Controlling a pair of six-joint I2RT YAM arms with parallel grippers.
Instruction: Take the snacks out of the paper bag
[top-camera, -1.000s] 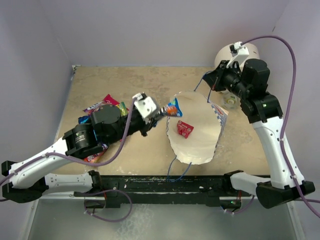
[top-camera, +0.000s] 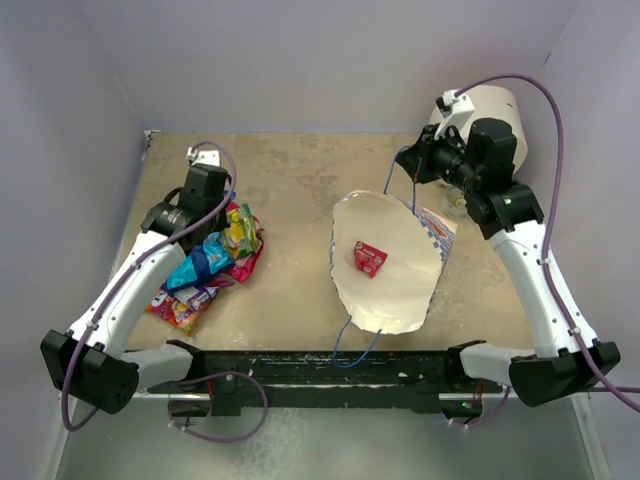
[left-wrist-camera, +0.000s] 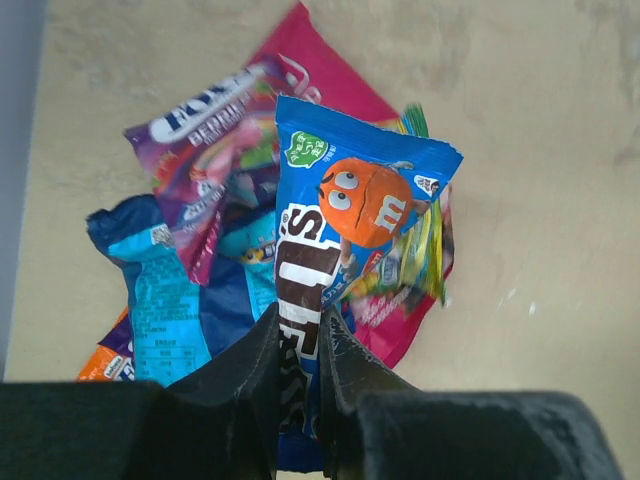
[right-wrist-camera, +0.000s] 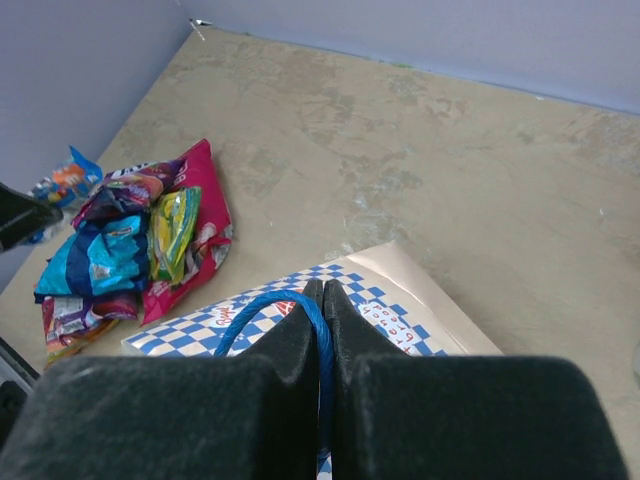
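Observation:
A blue packet with an orange cartoon face (left-wrist-camera: 366, 202) stands up from my left gripper, which is shut on its lower part above the heap at the left. Under it lie a magenta packet (right-wrist-camera: 209, 190), a turquoise packet (right-wrist-camera: 98, 257), a yellow-green packet (right-wrist-camera: 175, 232) and other snacks. The paper bag (top-camera: 385, 290) lies with its wide mouth facing up, one small red packet (top-camera: 369, 259) inside. My right gripper is shut on the bag's blue handle (right-wrist-camera: 246, 312) at the far rim.
A white cylinder (top-camera: 490, 110) stands at the back right, with a clear round object (top-camera: 455, 202) near it. Bare tabletop (top-camera: 290, 180) lies between the heap and the bag. Walls bound the table at the back and left.
My left gripper has swung left from beside the bag to above the heap, still carrying the blue packet. My right gripper has shifted slightly left, keeping the handle.

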